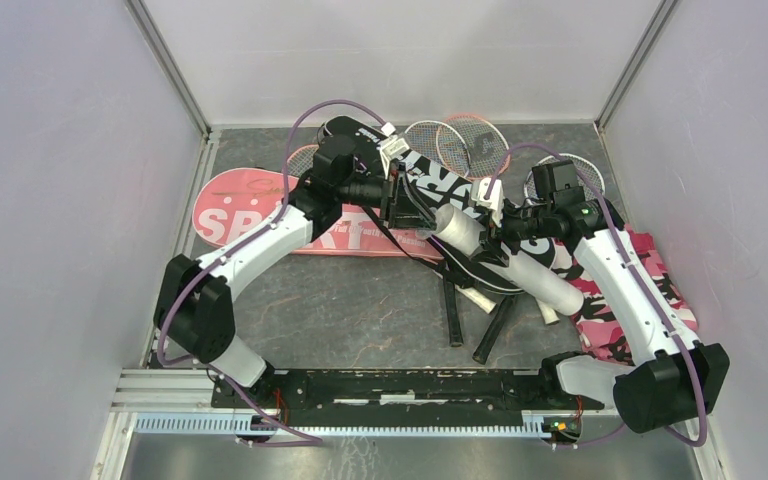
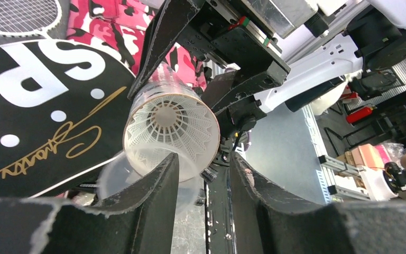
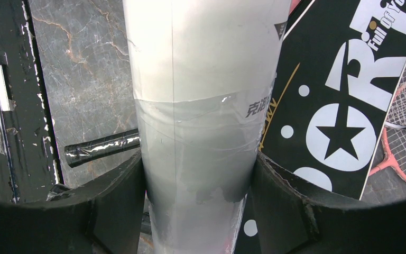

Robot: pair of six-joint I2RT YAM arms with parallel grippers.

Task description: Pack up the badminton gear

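A white shuttlecock tube (image 1: 545,283) hangs slanted above the bags, my right gripper shut around its middle. In the left wrist view the tube's end (image 2: 172,129) faces me open, a white shuttlecock inside, with a translucent cap blurred below it. My left gripper is at that end with its fingers parted; whether it touches the cap I cannot tell. Below lie a black bag (image 3: 343,137), a pink bag (image 1: 230,215) and several rackets (image 1: 475,140).
Pink camouflage cloth (image 1: 650,300) lies at the right. Racket handles (image 1: 453,320) stick out toward the front. The grey surface (image 1: 330,310) at front left is clear. Walls enclose the sides and back.
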